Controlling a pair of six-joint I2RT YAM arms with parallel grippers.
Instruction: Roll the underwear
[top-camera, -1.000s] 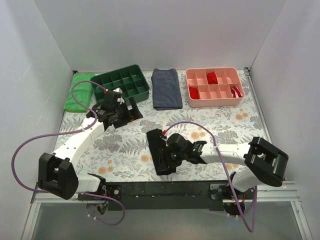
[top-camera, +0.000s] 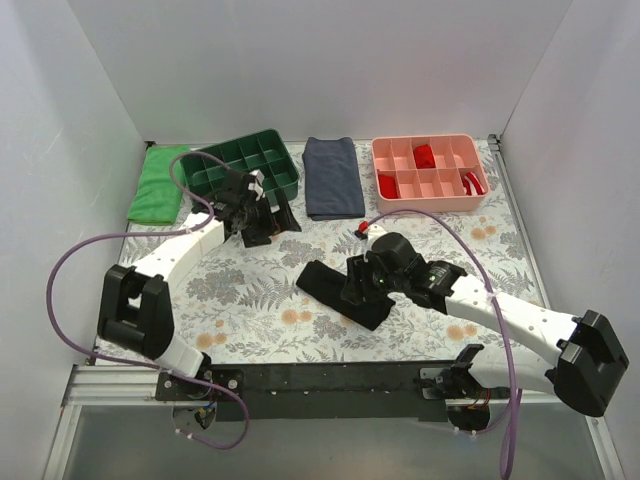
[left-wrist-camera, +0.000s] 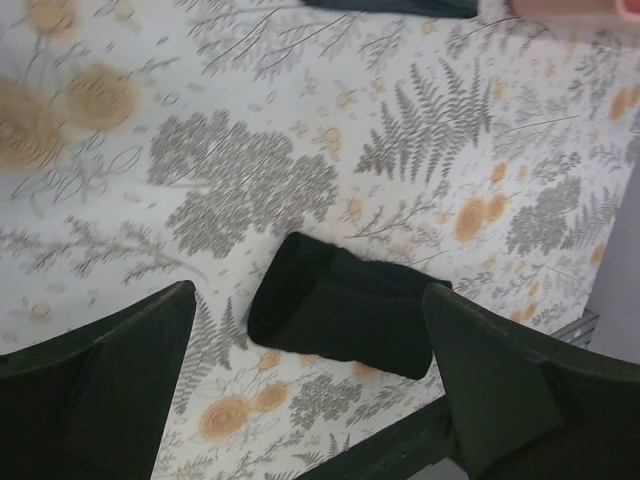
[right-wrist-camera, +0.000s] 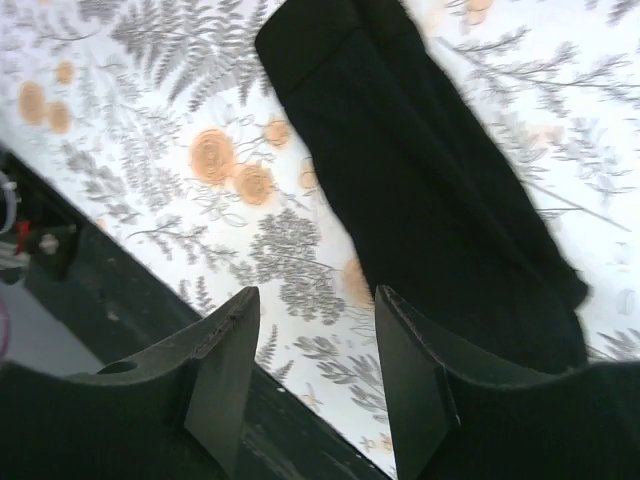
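Note:
Dark underwear (top-camera: 335, 295) lies folded into a long strip on the floral mat, angled from upper left to lower right; it also shows in the left wrist view (left-wrist-camera: 340, 310) and the right wrist view (right-wrist-camera: 440, 230). My right gripper (top-camera: 355, 280) hangs open over it, its fingertips (right-wrist-camera: 240, 312) apart with nothing held. My left gripper (top-camera: 280, 220) is open, up and left of the underwear, with nothing between its fingers.
A green divided box (top-camera: 240, 144) and green cloth (top-camera: 150, 190) sit back left. A grey cloth (top-camera: 334, 178) lies back middle, a pink divided box (top-camera: 430, 185) with red items back right. The middle-left mat is clear.
The underwear has turned from nearly upright to diagonal, its lower end shifting right. My right gripper has moved up and right. My left gripper has shifted slightly right.

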